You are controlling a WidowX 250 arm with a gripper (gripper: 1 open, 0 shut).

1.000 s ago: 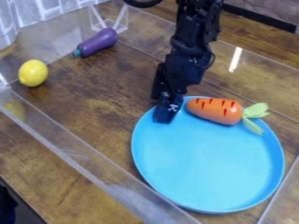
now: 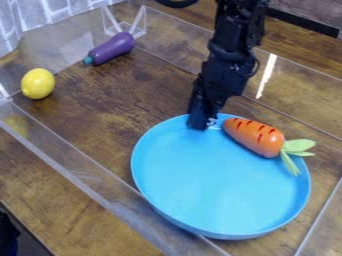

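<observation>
A black robot arm reaches down from the top centre to its gripper (image 2: pixel 203 112) at the back left rim of a blue plate (image 2: pixel 214 185); whether the fingers are open or shut is hard to tell. An orange carrot toy (image 2: pixel 254 135) with green leaves lies on the plate's back right part, just right of the gripper.
A yellow lemon (image 2: pixel 38 84) lies on the wooden table at the far left, and a purple eggplant (image 2: pixel 110 48) lies at the back left. Clear plastic walls border the area. Bare wood fills the space left of the plate.
The blue plate has shifted left, with the carrot on it turning slightly. The gripper has stayed at the plate's rim, and the arm has moved a little.
</observation>
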